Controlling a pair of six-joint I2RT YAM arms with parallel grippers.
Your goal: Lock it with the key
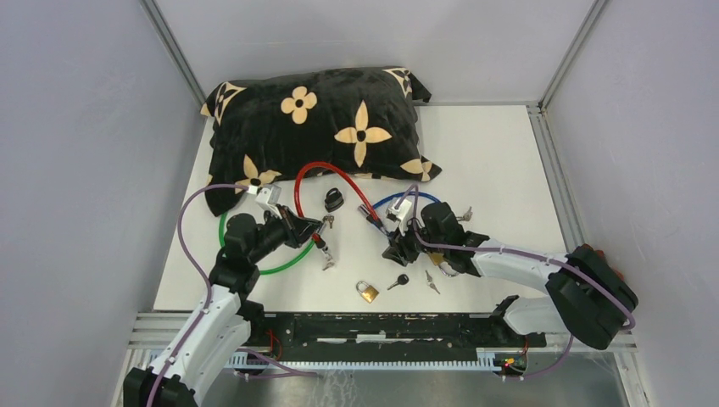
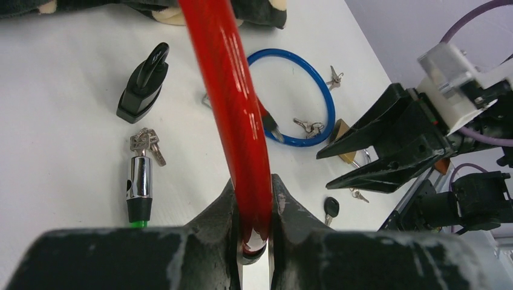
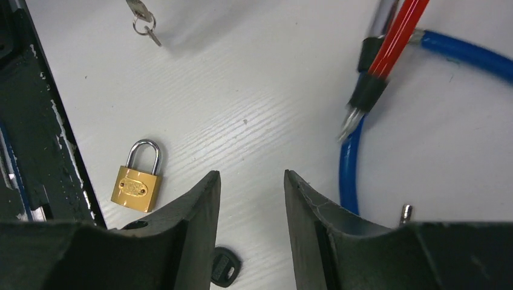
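Note:
My left gripper [image 1: 319,229] is closed around the red cable lock [image 1: 320,164] near its lock cylinder [image 1: 321,244]; in the left wrist view the red cable [image 2: 233,103] rises between the fingers. Keys [image 1: 328,264] hang from that cylinder, also visible as keys [image 3: 140,11] in the right wrist view. The cable arches to the right and ends in a bare metal tip [image 3: 351,122], beyond my right gripper's fingers. Low over the table, my right gripper is open with an empty gap. The red lock's keyhole is hidden.
A blue cable lock [image 2: 330,99] lies right of centre, a green one [image 1: 288,264] at left. Brass padlocks [image 1: 367,292], loose keys [image 1: 398,281] and a black lock [image 1: 334,199] sit around. A dark patterned cushion [image 1: 318,119] fills the back.

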